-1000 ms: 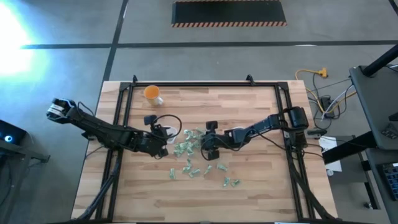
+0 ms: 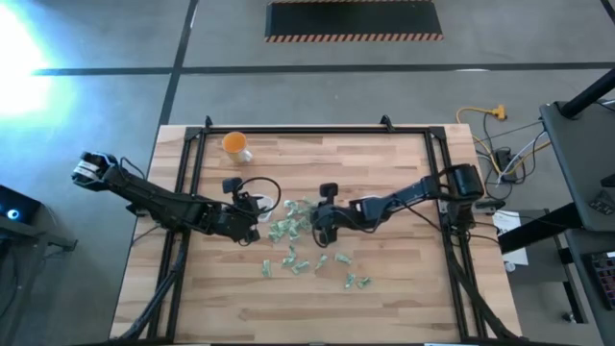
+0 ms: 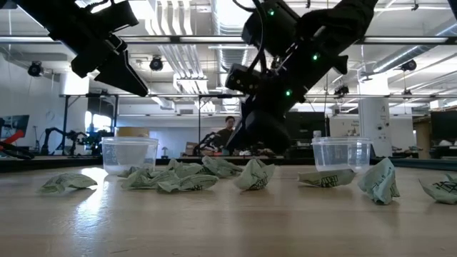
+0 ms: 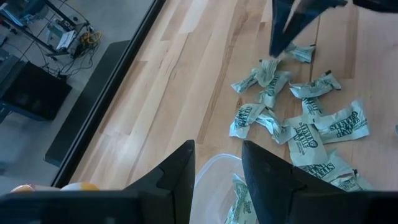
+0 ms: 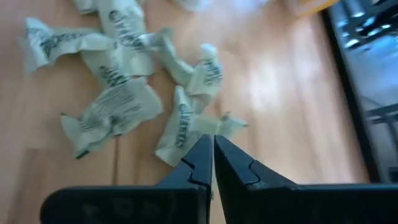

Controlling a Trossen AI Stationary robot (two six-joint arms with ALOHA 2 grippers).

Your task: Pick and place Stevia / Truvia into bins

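Pale green stevia packets [image 2: 288, 227] lie loosely piled mid-table, with several strewn nearer the front. My left gripper stands open over a clear bin [image 4: 208, 180]; a packet [image 4: 240, 202] lies inside that bin, below the fingers. In the right wrist view my right gripper is shut, its fingertips meeting with nothing between them. Just beyond those tips lies a packet [image 5: 180, 124] on the table, with others to its left. The low view shows one clear bin [image 3: 130, 151] at left and another [image 3: 341, 151] at right. Truvia packets cannot be told apart here.
An orange-topped container [image 2: 233, 142] stands at the table's back left. Black frame rails [image 2: 317, 130] run along the back and both sides. Bare wood [image 2: 336, 159] lies behind the pile, and the front of the table is mostly clear.
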